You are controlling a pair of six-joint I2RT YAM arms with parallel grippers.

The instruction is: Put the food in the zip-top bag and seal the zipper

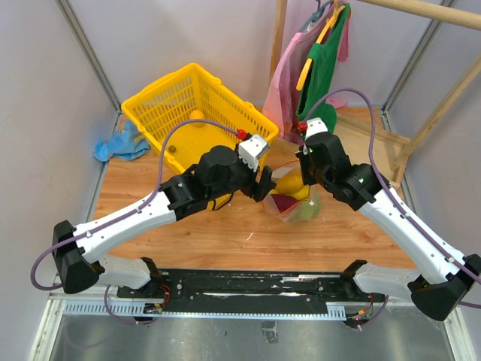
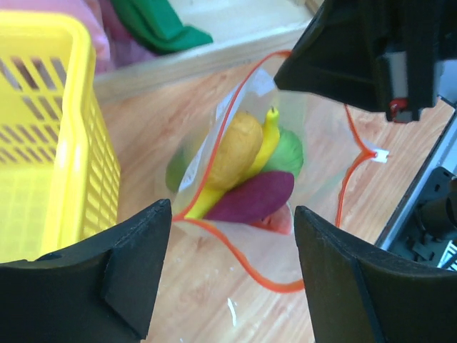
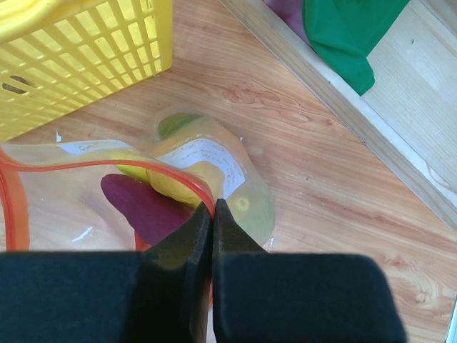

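Note:
The clear zip top bag (image 2: 325,168) with its orange-red zipper stands on the table, its mouth spread wide. Inside it lie a purple eggplant-like piece (image 2: 255,198), a tan potato-like piece (image 2: 236,148), a yellow banana-like piece (image 2: 267,144) and a green piece (image 2: 286,154). My right gripper is shut at the bag's rim, with the orange zipper edge running to its fingertips. Nothing is held by my left gripper, which stands open in front of the bag's mouth, fingers apart on either side of the view.
At the back left stands a yellow basket (image 1: 137,113) holding an orange ball-like item (image 1: 197,116) and a small dark one (image 1: 172,149). A blue cloth (image 1: 124,144) lies left of it. Garments (image 1: 322,75) hang from a wooden rack behind. The table's front left is clear.

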